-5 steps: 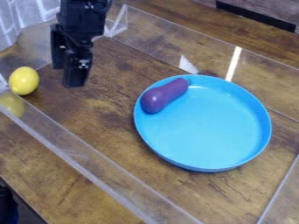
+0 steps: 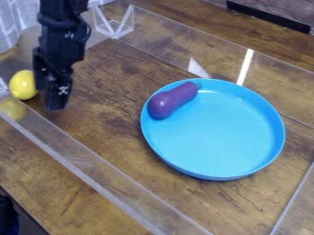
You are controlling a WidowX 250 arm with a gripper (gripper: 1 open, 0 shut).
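My black gripper (image 2: 50, 90) is open, lowered at the left beside a yellow lemon-like object (image 2: 22, 84), its fingers at table height just right of and partly in front of it; whether they touch it I cannot tell. A purple eggplant-like object (image 2: 172, 99) lies in the upper left of a round blue plate (image 2: 215, 156) on the right.
The wooden table (image 2: 123, 156) is clear between the gripper and the plate. Transparent walls or panels run along the left, front and right, with a faint yellow reflection below the lemon-like object.
My gripper has moved left and down toward the yellow object. The plate and purple object are unchanged.
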